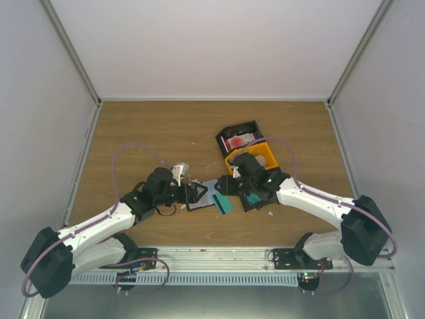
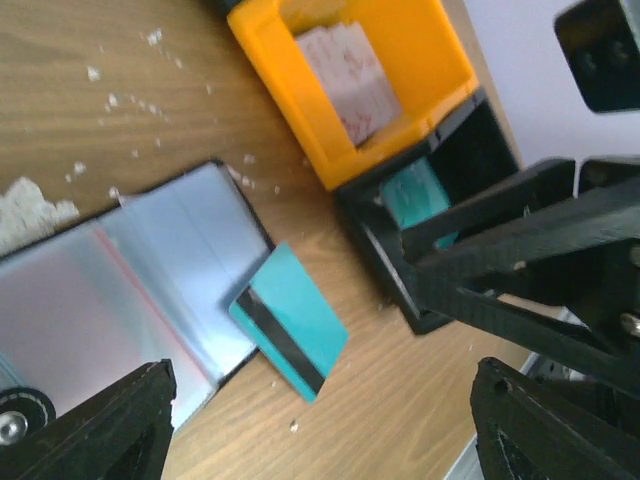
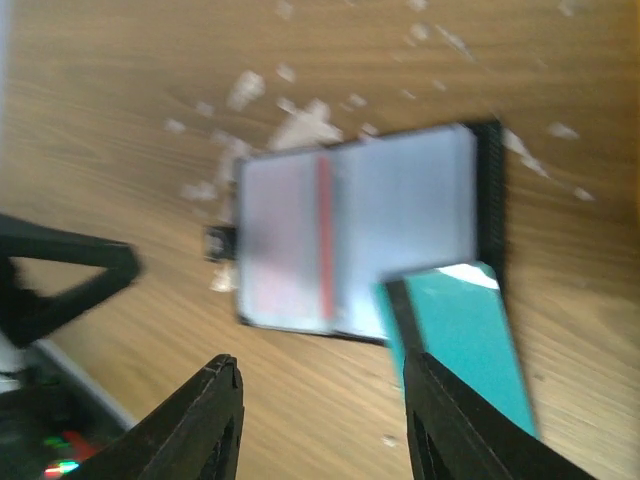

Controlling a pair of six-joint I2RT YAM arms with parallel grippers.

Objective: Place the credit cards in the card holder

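Note:
A teal credit card (image 3: 462, 335) with a dark stripe lies askew, one end over the right edge of the open card holder (image 2: 105, 290) and the other on the table. The holder lies flat, its clear sleeves facing up. My right gripper hovers over the card and the holder's near side, fingers apart and empty. Over the holder's left part, in the top view, my left gripper (image 1: 198, 192) is low above the table; its fingers (image 2: 110, 430) stand wide apart in its wrist view with nothing between them.
At the right stand a black bin (image 2: 425, 315) with teal cards, a yellow bin (image 2: 300, 105) with pale cards and a black bin (image 1: 229, 130) with red and white cards. Both arms are close together above the holder. White scuffs mark the table (image 2: 110, 100).

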